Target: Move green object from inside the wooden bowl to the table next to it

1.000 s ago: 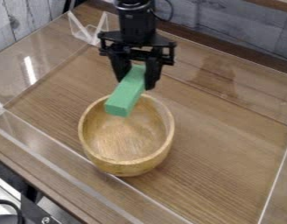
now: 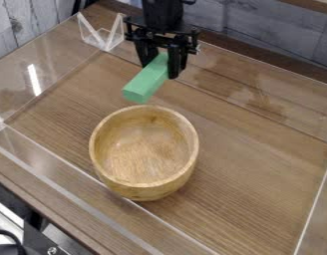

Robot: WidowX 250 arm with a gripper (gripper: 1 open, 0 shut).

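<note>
The green object (image 2: 147, 82), a long block, is tilted in the grasp of my gripper (image 2: 159, 60). My fingers are shut on its upper end, and its lower end points toward the camera. In the picture it appears beyond the far rim of the wooden bowl (image 2: 97, 147); its height above the table is hard to judge. Nothing lies in the round bowl, whose inside is fully visible.
Bare wooden table (image 2: 259, 149) spreads to the right of the bowl and behind it. A clear V-shaped item (image 2: 100, 32) stands at the back left. Dark cables (image 2: 27, 234) lie at the lower left corner, off the table's edge.
My gripper has carried the green object away from the camera, from over the bowl to beyond its far rim. The bowl has stayed put.
</note>
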